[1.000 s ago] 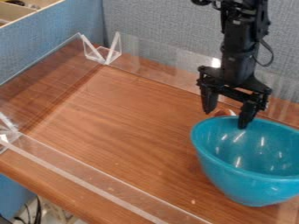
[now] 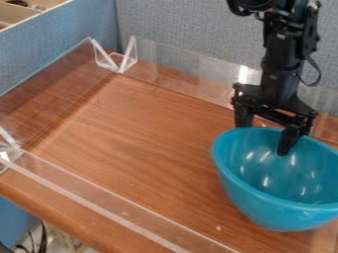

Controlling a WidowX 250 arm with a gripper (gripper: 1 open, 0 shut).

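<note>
A large turquoise bowl (image 2: 271, 198) stands on the wooden table at the right. My black gripper (image 2: 266, 128) is open above the bowl's back part, fingers pointing down, one fingertip low by the rim. I see nothing held between the fingers.
The wooden table (image 2: 119, 143) is clear to the left of the bowl. Clear acrylic walls with white brackets (image 2: 115, 60) edge it. A grey panel stands behind, and a blue padded side with a wooden box is at the left.
The arm has shifted slightly over the last second, with the gripper staying over the back of the bowl. The bowl looks moved slightly to the left.
</note>
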